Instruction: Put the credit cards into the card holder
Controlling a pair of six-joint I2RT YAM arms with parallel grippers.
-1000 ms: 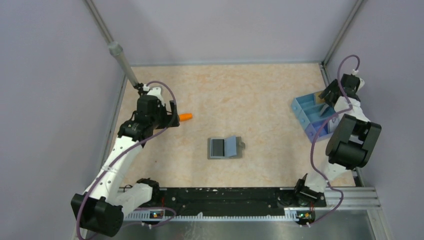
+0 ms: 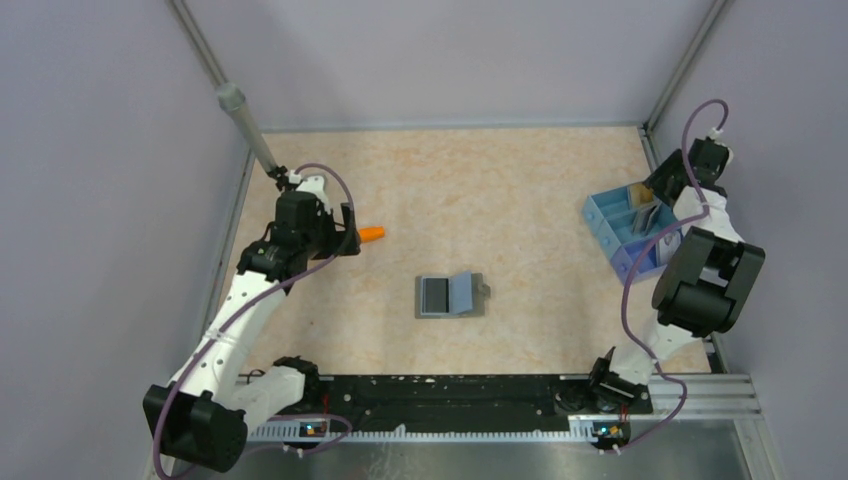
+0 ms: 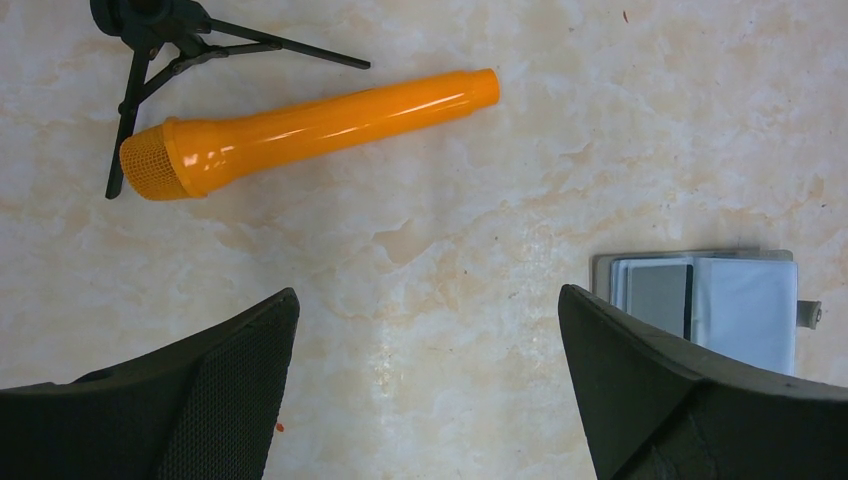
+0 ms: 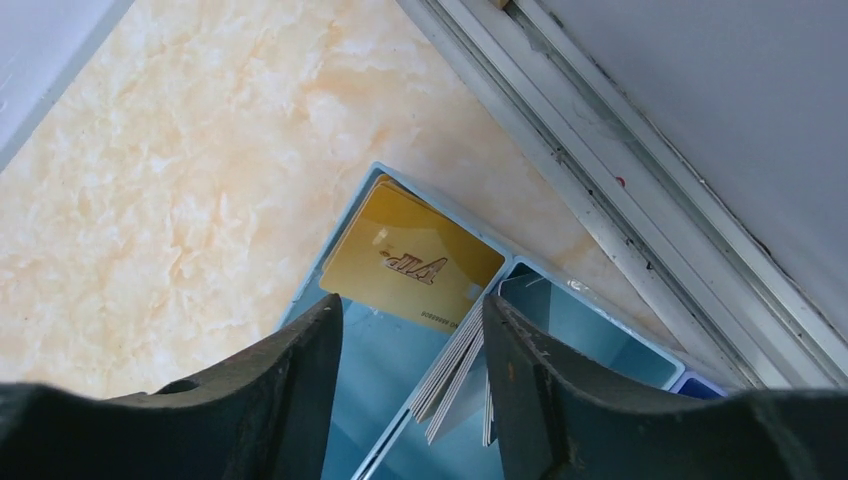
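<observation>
A gold card [image 4: 412,258] leans in the end compartment of the blue divided box [image 2: 606,228]. Several pale cards [image 4: 458,360] stand tilted in the compartment beside it, against the divider. My right gripper is over this end of the box, its fingers apart with no card seen held between them; its right fingertip overlaps the pale cards in view, and contact cannot be made out. A small grey case with a light blue flap [image 2: 461,293], perhaps the card holder, lies at the table's middle. My left gripper is open and empty, above the table.
An orange microphone [image 3: 330,122] lies beside a small black tripod [image 3: 150,40], close to the left gripper. The box's far end has a purple section [image 2: 640,258]. A metal rail [image 4: 590,190] runs close behind the box. Bare table [image 2: 490,200] spreads across the back.
My right gripper has shifted slightly toward the back right, and more of the pale cards shows in the top view. The left arm, the grey case and the box stay where they were.
</observation>
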